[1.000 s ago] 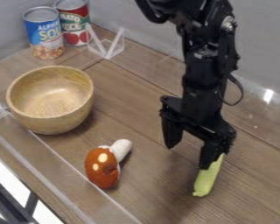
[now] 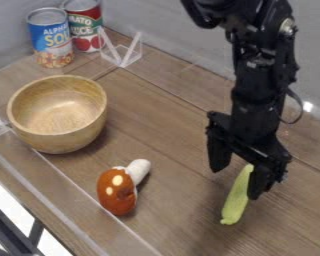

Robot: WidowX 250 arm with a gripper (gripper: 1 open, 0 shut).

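Note:
My black gripper (image 2: 240, 160) hangs at the right of the table, open, its fingers over a long pale-green object (image 2: 234, 205) that lies on the wooden table (image 2: 163, 220). The fingers hide the upper end of that object. A toy mushroom with a red-orange spotted cap (image 2: 117, 195) and white stem lies to the lower left of the gripper. A wooden bowl (image 2: 56, 118) sits at the left.
An Alphabet soup can (image 2: 52, 40) and a red can (image 2: 85, 25) stand at the back left by the wall. The middle of the table between bowl and gripper is clear.
My gripper has moved right over the last second, to above the green object. The objects look unmoved.

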